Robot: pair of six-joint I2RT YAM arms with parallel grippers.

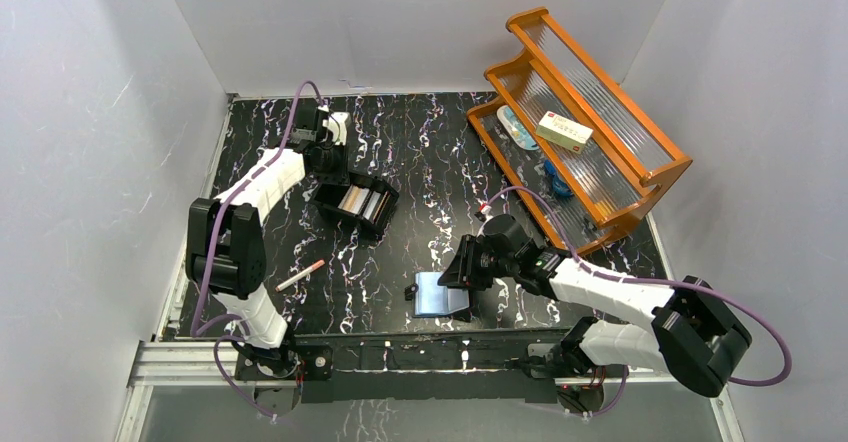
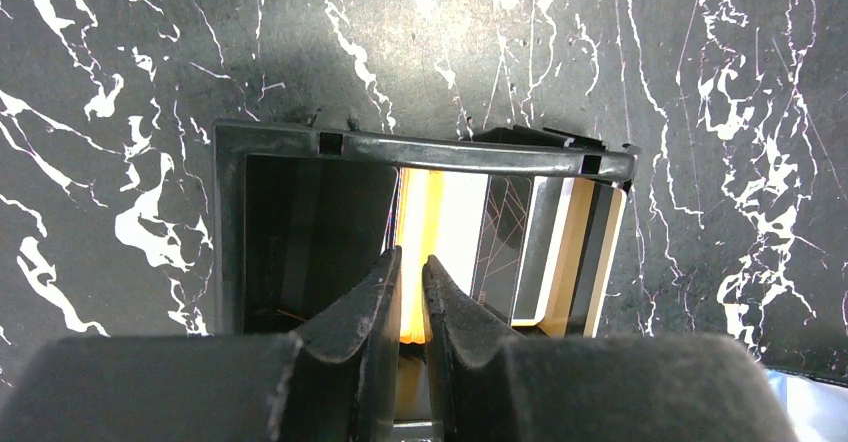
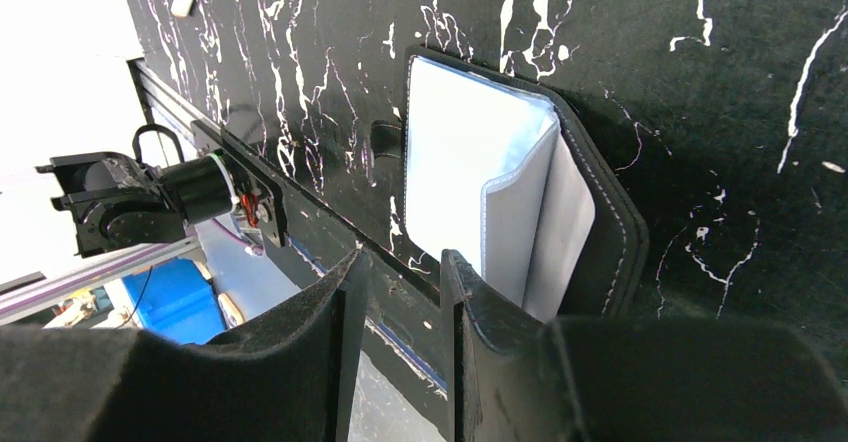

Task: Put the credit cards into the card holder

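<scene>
A black open box (image 1: 375, 224) on the left of the table holds several cards. The left wrist view shows them leaning in a row toward one side of the box: a yellow-orange one (image 2: 419, 202), a dark one (image 2: 503, 227) and tan ones (image 2: 572, 232). My left gripper reaches over the box, its fingers nearly closed above the yellow-orange card, holding nothing. The black card holder (image 3: 625, 262) lies spread near the front edge, its pale inner sleeve (image 3: 470, 152) showing and one flap raised. Beside that flap stands my right gripper, partly open and empty.
An orange-and-white pen-like stick (image 1: 300, 275) lies in front of the box. At the back right stands a wooden rack (image 1: 600, 152) with a green box (image 1: 564, 132) on it. The table's centre is clear.
</scene>
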